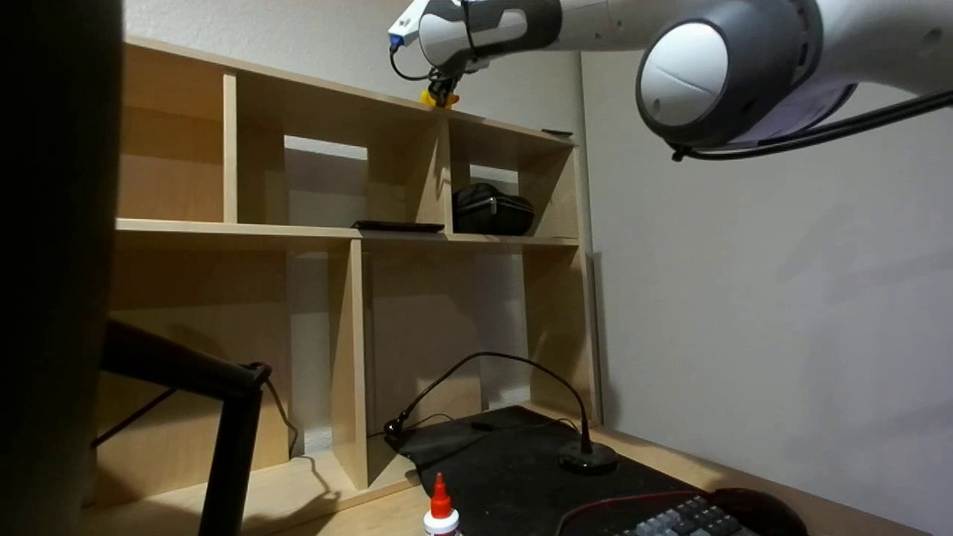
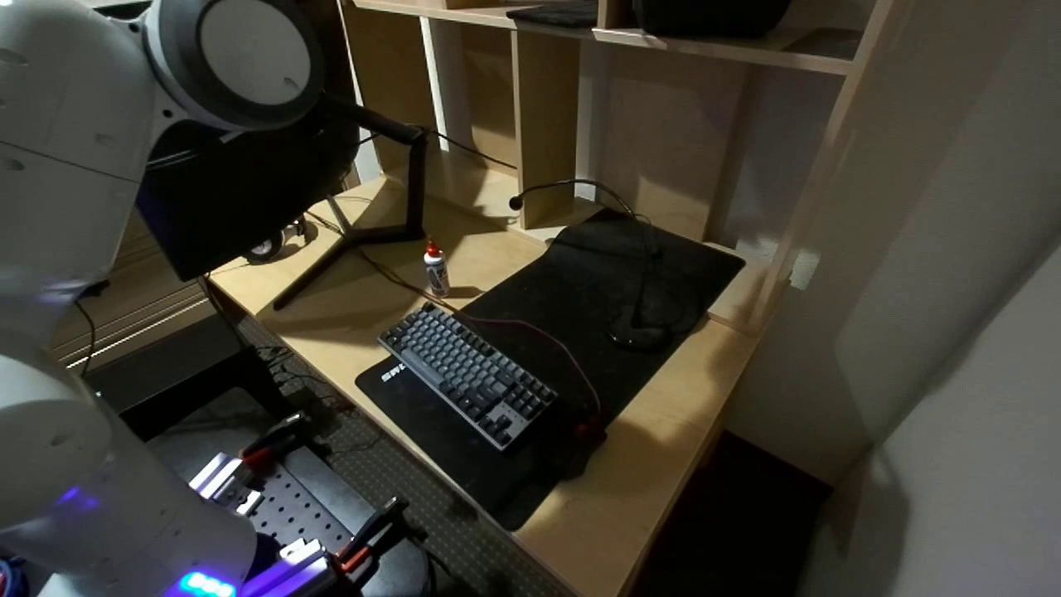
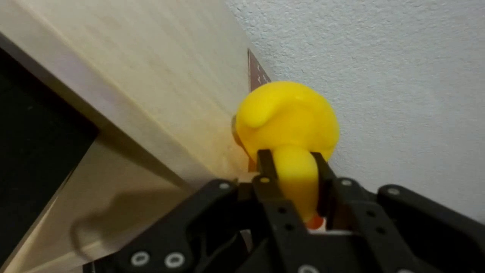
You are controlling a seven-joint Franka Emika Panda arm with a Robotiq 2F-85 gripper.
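A yellow rubber duck (image 3: 291, 116) with a bit of orange sits between my black fingers in the wrist view, its narrower part pinched by them. My gripper is shut on it. In exterior view 1 the duck (image 1: 429, 97) shows at the top edge of the wooden shelf unit (image 1: 357, 89), with my gripper (image 1: 444, 89) just above that edge. Whether the duck touches the top board is hard to tell. Exterior view 2 shows neither the gripper nor the duck.
A flat dark item (image 1: 556, 133) lies on the shelf top to the right. Below are a black case (image 1: 493, 211), a gooseneck microphone (image 1: 587, 457), a red-capped bottle (image 2: 435, 270) and a keyboard (image 2: 467, 373). The wall (image 3: 386, 91) stands close behind the shelf.
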